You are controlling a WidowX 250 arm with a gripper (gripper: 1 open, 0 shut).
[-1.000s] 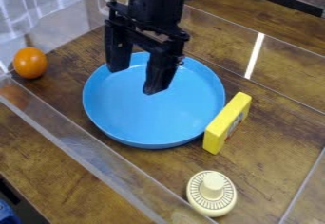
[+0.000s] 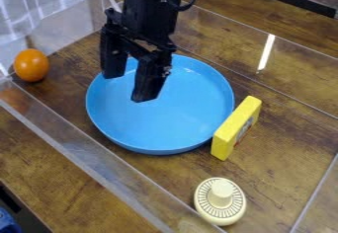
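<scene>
My black gripper [image 2: 134,59] hangs open above the left part of a blue round plate [image 2: 158,120], with nothing visible between its fingers. The arm enters from the top of the view. To the right of the plate a yellow block with a pale top [image 2: 236,129] rests on the wooden table.
An orange round object [image 2: 32,65] sits at the far left. A cream round object with a knob [image 2: 219,201] lies at the bottom right. A clear strip runs along the left and lower side. The table's right part [image 2: 291,99] is mostly bare.
The gripper has shifted slightly to the left and turned a little. The plate and the other objects look unmoved.
</scene>
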